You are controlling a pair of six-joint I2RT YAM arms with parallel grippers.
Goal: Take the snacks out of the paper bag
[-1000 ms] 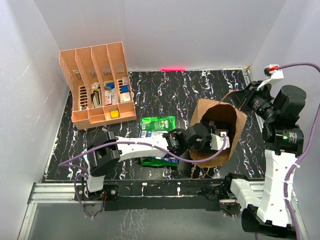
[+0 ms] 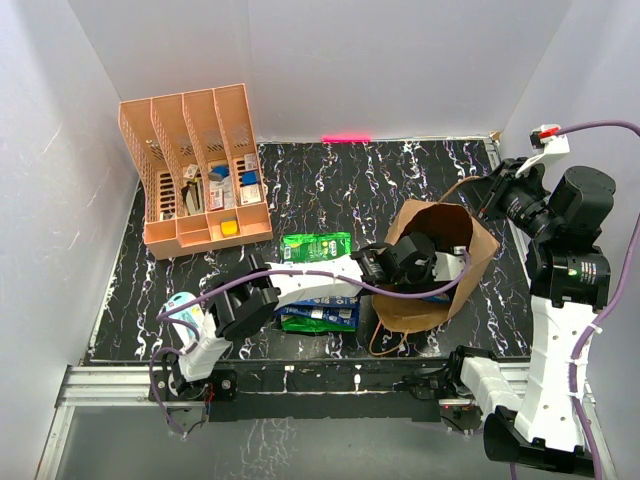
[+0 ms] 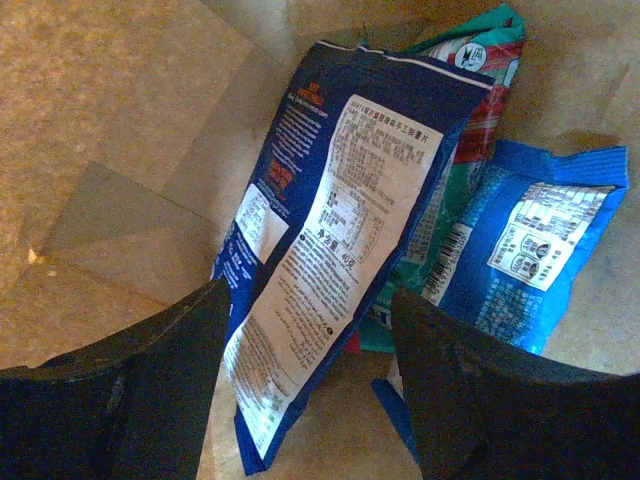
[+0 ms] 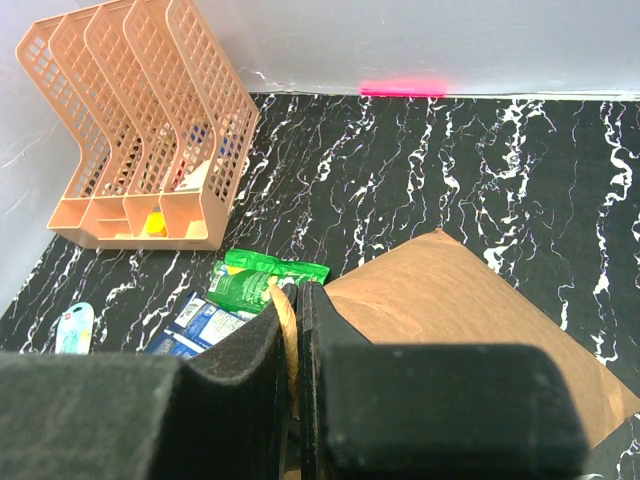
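The brown paper bag [image 2: 478, 262] stands at the right of the table, its mouth facing up. Inside it, the left wrist view shows a dark blue snack packet [image 3: 345, 215], a bright blue packet [image 3: 540, 240] and a green and red packet [image 3: 490, 110] partly behind. My left gripper reaches into the bag, open, its fingers [image 3: 170, 375] apart near the lower ends of the packets. In the right wrist view my right gripper is shut on the bag's twisted paper handle [image 4: 284, 330]. Green packets [image 2: 316, 246] and blue packets [image 2: 335, 312] lie outside, left of the bag.
A peach divided rack [image 2: 196, 240] holding small items stands at the back left. A pale card-like item [image 2: 183, 308] lies near the left front. The black marbled table [image 2: 345, 185] is clear behind the bag.
My left arm has moved rightward and farther into the bag. The bag has shifted slightly right, and its front handle loop has spread. The right arm has barely moved.
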